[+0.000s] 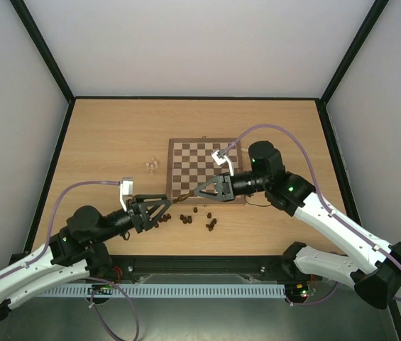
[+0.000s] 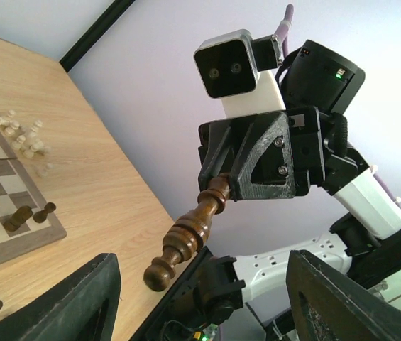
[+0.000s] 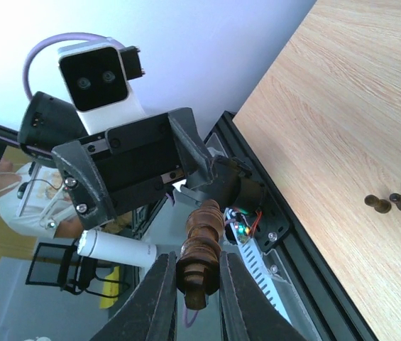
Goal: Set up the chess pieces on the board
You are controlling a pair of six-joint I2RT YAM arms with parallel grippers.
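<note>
My right gripper [image 1: 197,191] is shut on a dark brown wooden chess piece [image 2: 193,231], which points out horizontally toward my left gripper [image 1: 166,203]. The left gripper stands open just left of the piece, apart from it; in the left wrist view its two fingers frame the piece's free end. The chessboard [image 1: 204,141] lies behind both grippers, with dark pieces on it [image 2: 17,217] near its edge in the left wrist view. Loose dark pieces [image 1: 186,219] lie on the table in front of the board.
A cluster of white pieces [image 1: 152,163] lies left of the board. A cable runs beside the board's right edge. The back and left of the wooden table [image 1: 115,128] are clear. Dark frame rails border the table.
</note>
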